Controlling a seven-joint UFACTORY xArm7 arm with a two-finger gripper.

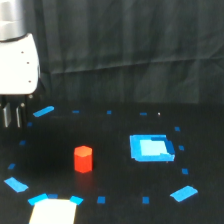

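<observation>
A red block [83, 159] rests on the dark table left of the middle. On the right lies a blue square [151, 148] with a pale white patch [153, 147] in its centre. At the upper left edge of the view hangs my white gripper [13, 117], fingers pointing down and apart, nothing visible between them. It stands well away from the red block, to its left and higher in the picture.
A pale square [53, 211] lies at the front left, bordered by blue tape. Small blue tape marks are scattered over the table. A dark curtain [130, 55] closes off the back. The table's middle is clear.
</observation>
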